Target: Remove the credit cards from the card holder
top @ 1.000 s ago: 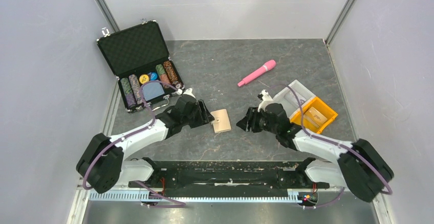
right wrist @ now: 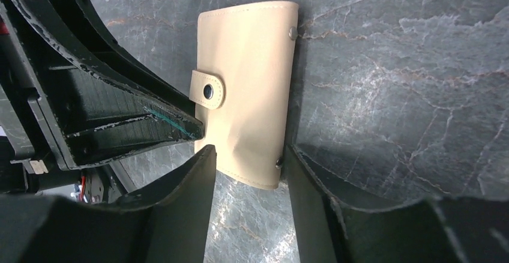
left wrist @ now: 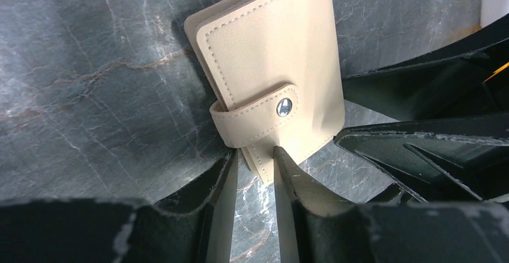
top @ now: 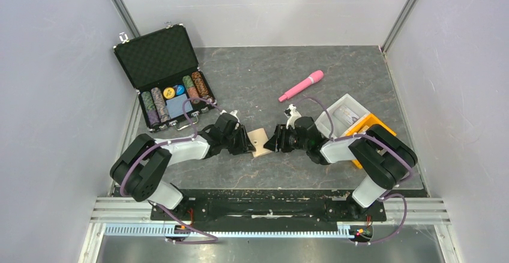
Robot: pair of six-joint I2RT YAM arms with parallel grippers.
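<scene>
A beige leather card holder (top: 259, 141) with a snap strap (left wrist: 252, 119) lies on the grey marble table between both grippers; no cards show. My left gripper is part open at the strap-side end of the holder, its tips at the lower edge. My right gripper is part open, its fingertips either side of the holder's near end in the right wrist view. The other gripper's dark body reaches against the holder in each wrist view.
An open chip case (top: 155, 57) stands back left, a pink microphone (top: 300, 86) at the back, white and orange bins (top: 384, 129) at right. The table behind the holder is clear except for the pink microphone.
Both arms have moved inward toward the card holder from either side, now reaching its edges. The holder appears turned slightly.
</scene>
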